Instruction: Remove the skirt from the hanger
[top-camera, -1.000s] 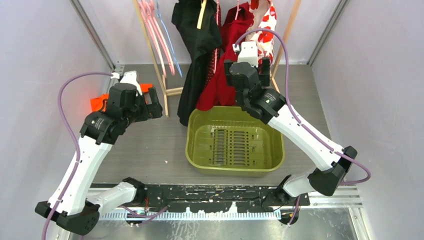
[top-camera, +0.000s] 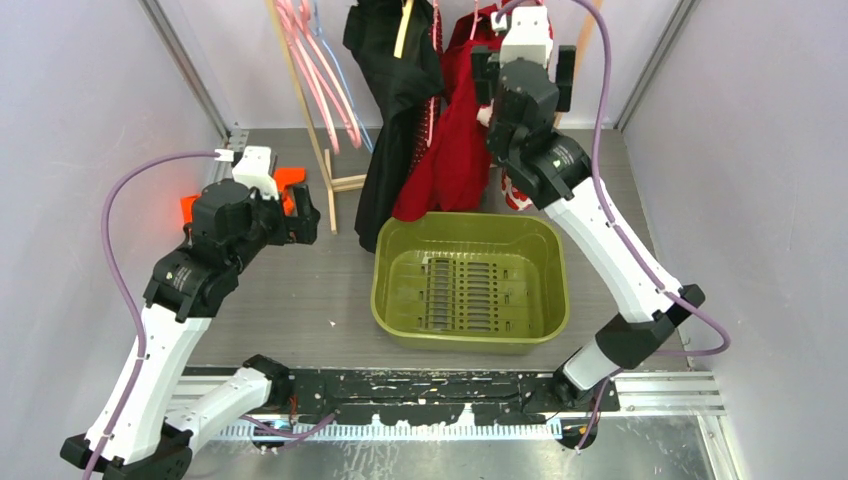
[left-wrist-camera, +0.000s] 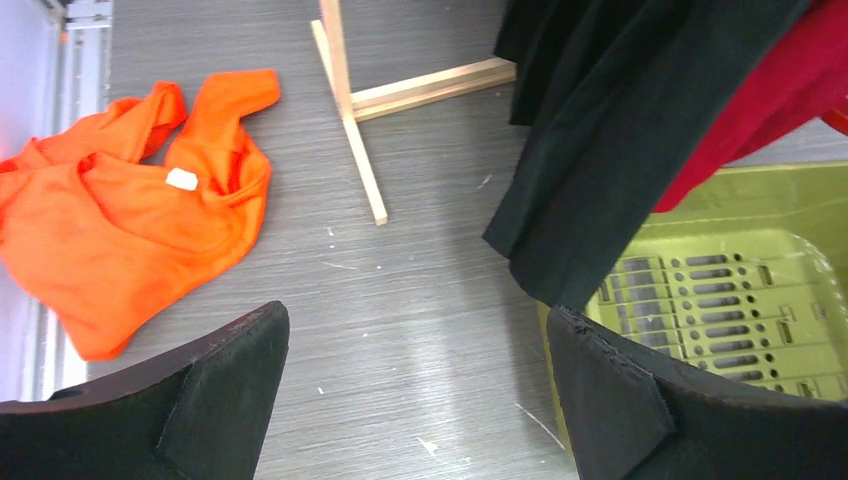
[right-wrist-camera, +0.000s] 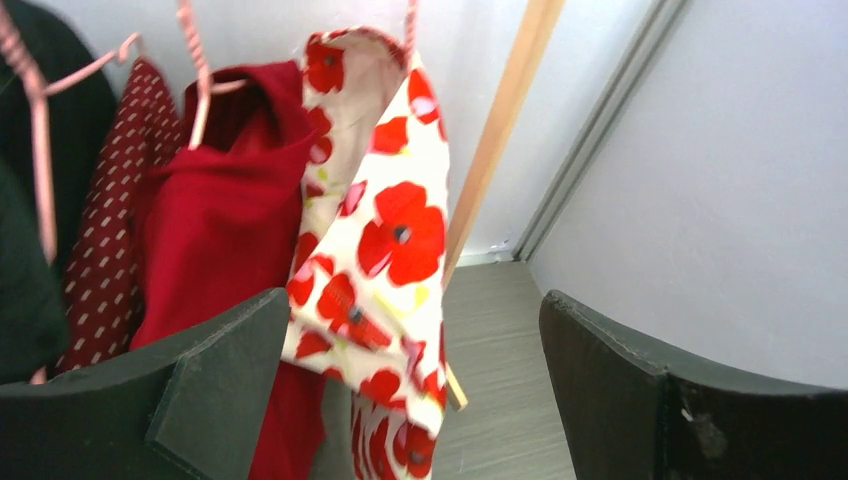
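Observation:
Garments hang from pink hangers on a wooden rack: a black one (top-camera: 390, 100), a dark red dotted one (right-wrist-camera: 110, 230), a red one (top-camera: 450, 150) and a white skirt with red flowers (right-wrist-camera: 385, 250). My open right gripper (top-camera: 522, 80) is raised in front of the floral skirt, whose top fabric lies between and beyond the fingers in the right wrist view, apparently not gripped. My left gripper (top-camera: 298, 215) is open at the left, above the floor, with nothing between its fingers.
A green basket (top-camera: 470, 330) stands below the garments. Orange cloth (left-wrist-camera: 200, 230) lies on the floor at the left by the rack's foot (left-wrist-camera: 365, 190). Walls bound both sides; bare floor lies left of the basket.
My right gripper has moved up and toward the rack, covering the floral skirt in the top view. The left gripper has moved slightly down in the top view.

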